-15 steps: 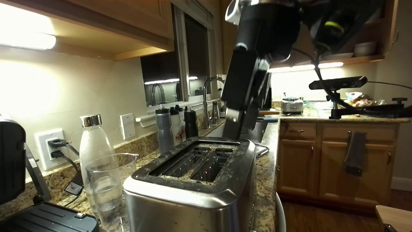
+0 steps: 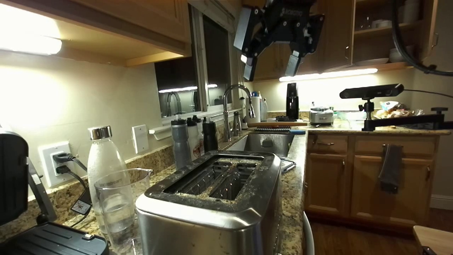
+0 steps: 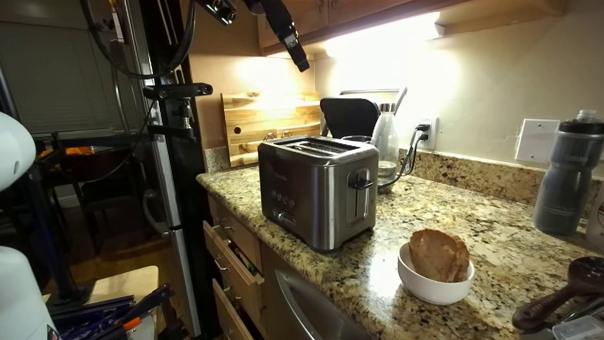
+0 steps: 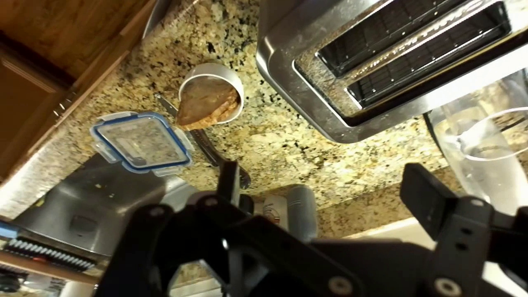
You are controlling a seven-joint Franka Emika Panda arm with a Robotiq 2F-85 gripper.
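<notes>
Bread [image 3: 439,255] leans inside a small white bowl [image 3: 434,292] on the granite counter, in front of the steel toaster [image 3: 317,192]. From above, the wrist view shows the bread [image 4: 205,101] sticking partly over the rim of the bowl [image 4: 218,69]. The toaster's two slots [image 4: 411,49] look empty. High above the counter, my gripper [image 2: 268,71] is open with nothing between its fingers. In the wrist view, the gripper has its fingers spread wide, well apart from the bowl and toaster.
A clear lid with a blue seal [image 4: 143,141] lies beside the sink [image 4: 84,208]. A dark-handled utensil [image 4: 210,151] rests near the bowl. Along the wall stand a clear bottle [image 2: 102,157], a glass pitcher [image 2: 121,199] and several drink bottles [image 2: 180,142]. Upper cabinets [image 2: 140,25] overhang the counter.
The gripper has risen from low behind the toaster to high above the counter. It has turned, so both spread fingers now show. The toaster has not moved.
</notes>
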